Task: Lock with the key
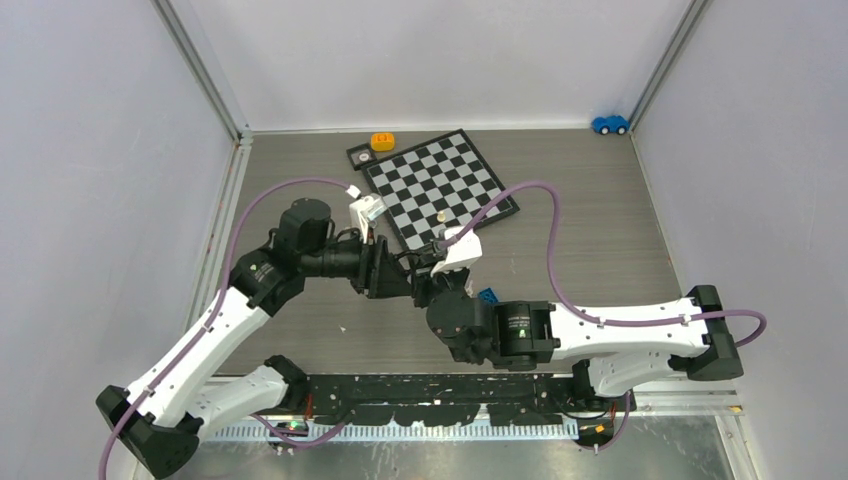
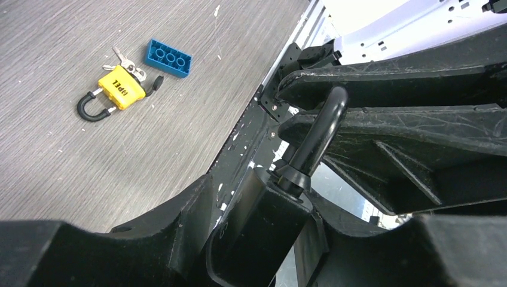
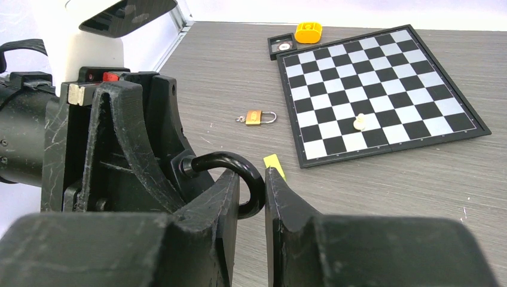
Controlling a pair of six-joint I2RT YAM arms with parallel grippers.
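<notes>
My two grippers meet above the table's front middle, the left [image 1: 395, 270] facing the right [image 1: 425, 270]. A black padlock [image 2: 257, 227] with a curved black shackle [image 3: 251, 179] is held between them: its body sits between the left gripper's fingers, and the right gripper is shut on the shackle. Whether the left fingers grip firmly is unclear. In the left wrist view a yellow padlock [image 2: 122, 88] with keys [image 2: 131, 69] lies on the table. Another small brass padlock [image 3: 253, 118] with keys lies left of the chessboard.
A chessboard [image 1: 435, 185] with one piece, a black tray [image 1: 361, 156], an orange block [image 1: 382, 142] and a blue car [image 1: 610, 124] are at the back. A blue brick [image 2: 168, 58] and a yellow piece [image 3: 272, 162] lie nearer.
</notes>
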